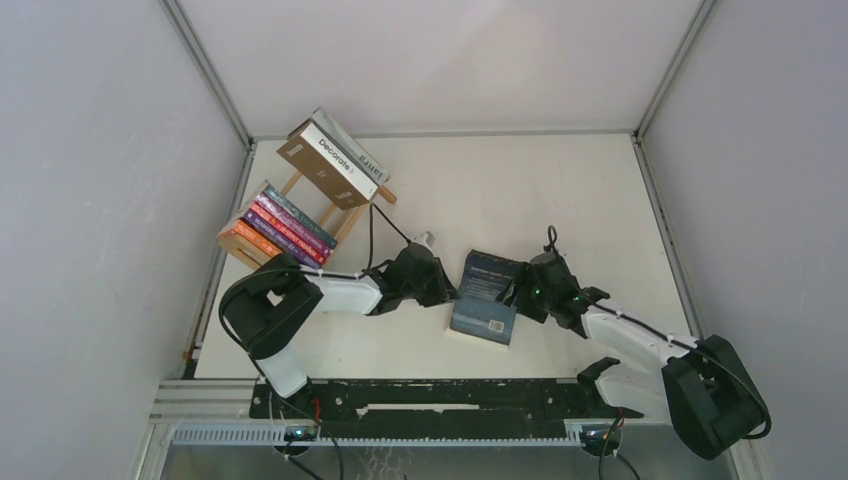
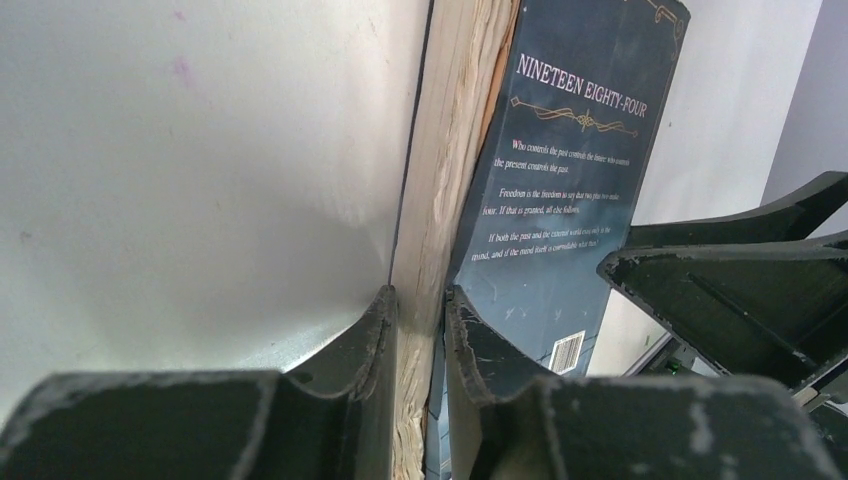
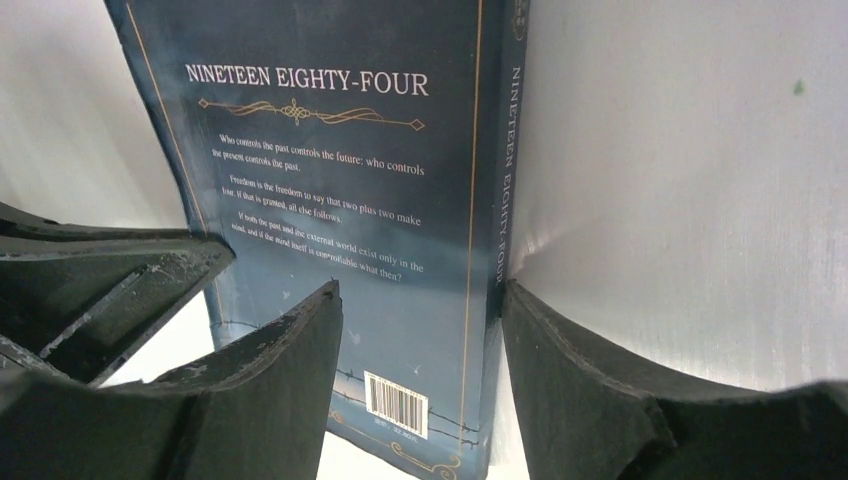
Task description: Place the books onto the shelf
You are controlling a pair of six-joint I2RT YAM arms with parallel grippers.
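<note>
A dark blue Nineteen Eighty-Four book point(image 1: 483, 316) lies back cover up on the table between my grippers. My left gripper point(image 1: 448, 292) is at its left, page-edge side; in the left wrist view its fingertips point(image 2: 378, 310) rest at the page block, the gap between them narrow, and I cannot tell whether they grip it. My right gripper point(image 1: 520, 295) is open over the book's right part; in the right wrist view one finger point(image 3: 535, 350) sits against the spine point(image 3: 508, 170), the other over the cover.
At the back left a wooden rack point(image 1: 353, 222) holds coloured books point(image 1: 285, 225) and a brown-and-white Decorate box or book point(image 1: 328, 165) with a grey one behind. The back centre and right of the table point(image 1: 560, 180) are clear.
</note>
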